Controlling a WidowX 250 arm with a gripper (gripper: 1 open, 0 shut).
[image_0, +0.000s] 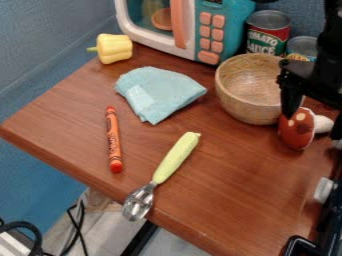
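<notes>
My black gripper (311, 100) is at the right edge, partly out of view, its fingers pointing down around a red and white toy mushroom (297, 130) on the table just right of a wooden bowl (247, 90). Whether the fingers are closed on it is hard to tell.
On the wooden table (187, 210) lie a spoon with a pale handle (174, 158), an orange crayon (114, 140) and a blue cloth (158, 92). A toy microwave (174, 25), cans (267, 30) and a yellow pepper (112, 48) stand at the back. The front middle is fairly clear.
</notes>
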